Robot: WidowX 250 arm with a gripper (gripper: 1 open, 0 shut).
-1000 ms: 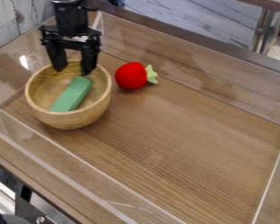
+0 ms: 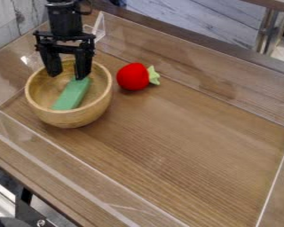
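Observation:
My black gripper is at the upper left, its fingers reaching down into the back part of a wooden bowl. A green oblong object lies inside the bowl, just below and in front of the fingers. The fingers stand apart; whether anything is between them is hard to see.
A red object with green leaves, like a strawberry, lies right of the bowl. The right and front of the wooden table are clear. A brown ledge runs along the top right, and a wall stands at the upper left.
The gripper has moved left from the bowl's back right, and its fingers look slightly lower in the bowl. The bowl and the red object stay about where they were.

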